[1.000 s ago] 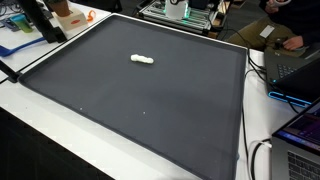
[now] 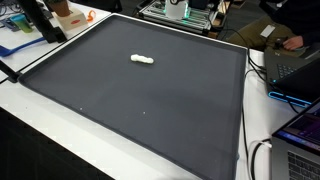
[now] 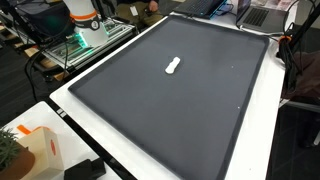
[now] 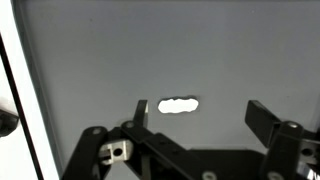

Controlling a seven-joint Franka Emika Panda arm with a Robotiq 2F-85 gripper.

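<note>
A small white elongated object lies flat on the dark grey tray, seen from above in the wrist view. The same white piece is near the tray's far side in exterior view 1, and this white piece is in the upper middle of the tray in exterior view 2. My gripper is open above the tray, its two black fingers spread wide. The white piece shows between and beyond them, with nothing held. In the exterior views the gripper is out of frame; only the arm's base shows.
The tray's raised rim borders a wide bare surface. Laptops and cables stand beside it at the right in exterior view 1. A potted plant and a black block are at the lower left in exterior view 2.
</note>
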